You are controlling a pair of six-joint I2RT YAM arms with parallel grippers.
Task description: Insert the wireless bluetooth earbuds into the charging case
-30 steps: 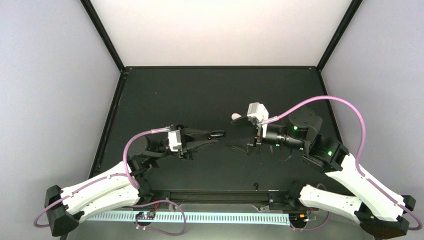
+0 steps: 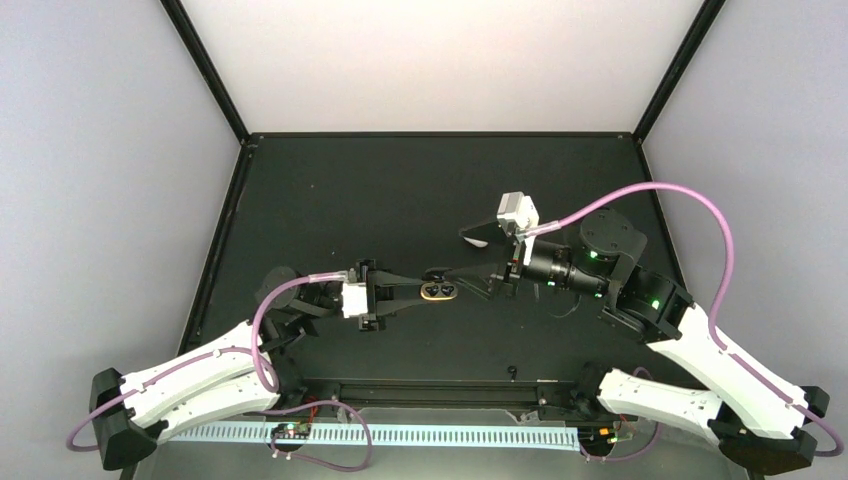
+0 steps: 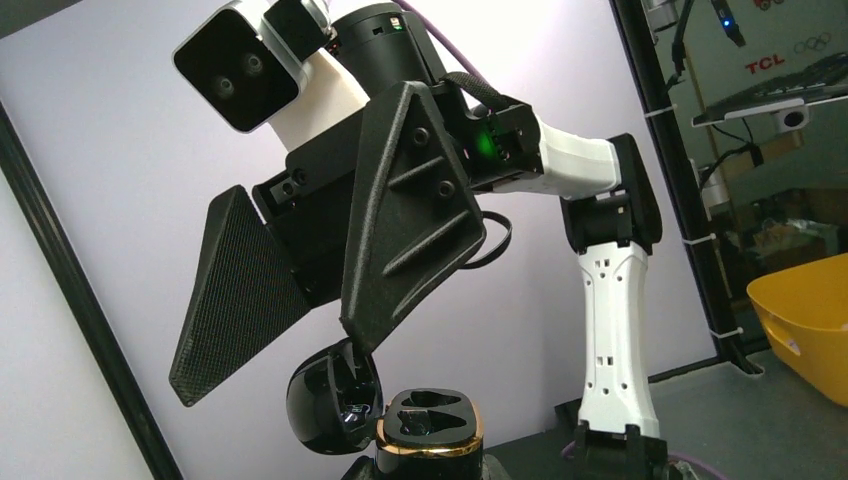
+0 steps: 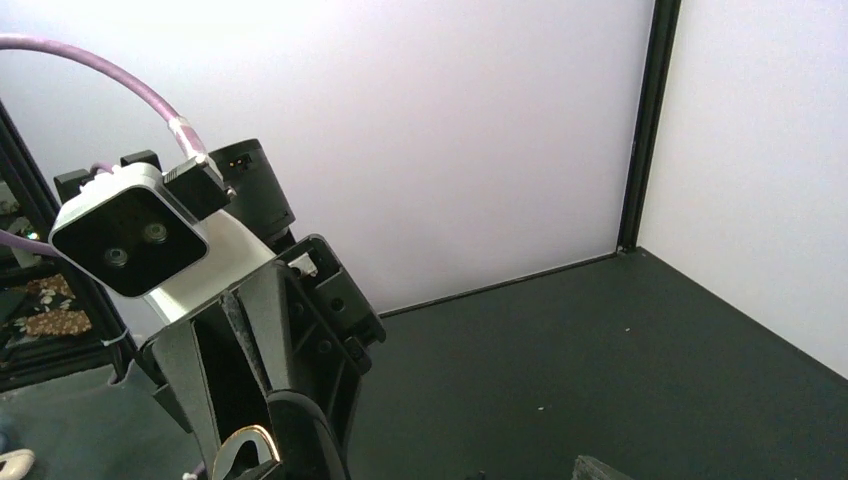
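Observation:
The black charging case with a gold rim sits near the middle of the top view, held between the fingers of my left gripper. Its lid stands open in the left wrist view, and dark hollows show in its inner face. I see no earbud there. My right gripper is spread open with nothing between its fingers. One fingertip is at the lid's upper edge, touching or nearly so. In the right wrist view the case is partly cut off.
A small pale patch shows by the right gripper's far finger; I cannot tell what it is. A tiny dark piece lies near the front edge. The black table is otherwise bare behind the arms.
The lid was shut about a second ago and is now open, showing the case's inside. Both arms have shifted slightly; a right finger has come from beside the case to the lid.

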